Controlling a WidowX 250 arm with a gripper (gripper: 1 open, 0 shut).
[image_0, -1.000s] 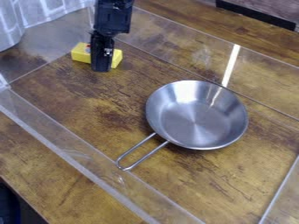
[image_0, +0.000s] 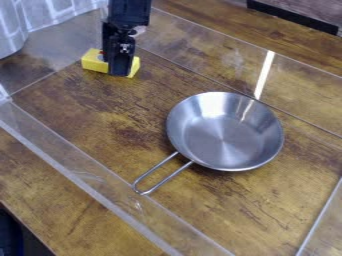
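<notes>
My black gripper (image_0: 118, 60) reaches down from the top left, open, its fingertips at a yellow block (image_0: 96, 64) lying on the wooden board; whether the fingers touch it is hard to tell. The block is partly hidden behind the fingers. A steel pan (image_0: 225, 128) sits right of centre, its wire handle (image_0: 163, 174) pointing toward the lower left.
The wooden surface (image_0: 94, 120) is bare between block and pan. A clear plastic edge (image_0: 80, 170) runs along the lower left, and a white checkered cloth hangs at the top left.
The gripper has shifted slightly over the last second at the yellow block. The pan has not moved.
</notes>
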